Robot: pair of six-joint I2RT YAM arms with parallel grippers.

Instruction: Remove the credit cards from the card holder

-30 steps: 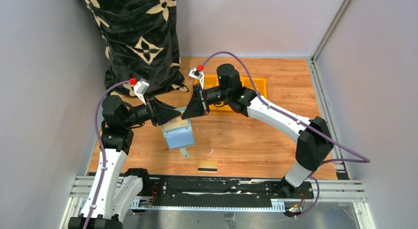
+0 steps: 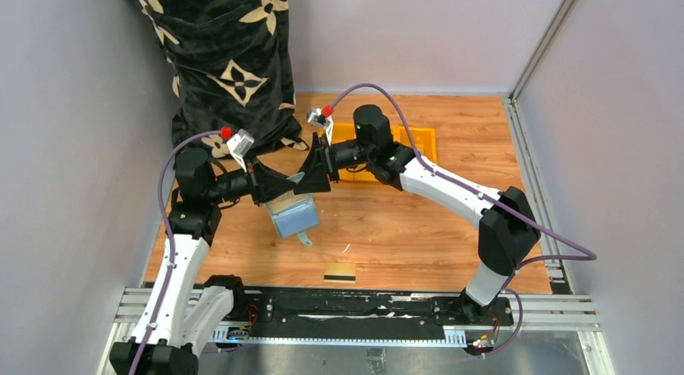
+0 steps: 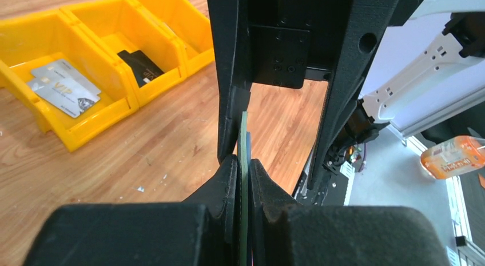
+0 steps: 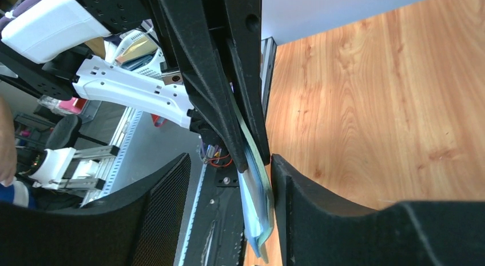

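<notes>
The pale blue card holder (image 2: pixel 295 219) hangs over the table, with a beige patch (image 2: pixel 284 201) on its face and a small tab below. My left gripper (image 2: pixel 291 185) is shut on its upper part; the left wrist view shows the holder's thin edge (image 3: pixel 243 180) between the fingers. From the right, my right gripper reaches around the holder, its fingers apart. In the right wrist view the holder (image 4: pixel 260 203) runs between those fingers, close to the right-hand pad (image 4: pixel 281 214). Whether a card still sits inside cannot be made out.
A gold card (image 2: pixel 339 272) lies near the table's front edge. Behind the right arm stands a yellow divided bin (image 3: pixel 123 100); silver cards (image 3: pixel 66 88) and a black card (image 3: pixel 140 66) lie in separate compartments. A dark patterned cloth (image 2: pixel 234 68) covers the back left.
The right gripper's fingers have spread wider around the holder. The holder has tilted slightly, its lower end shifting toward the back a little. My left gripper has barely moved.
</notes>
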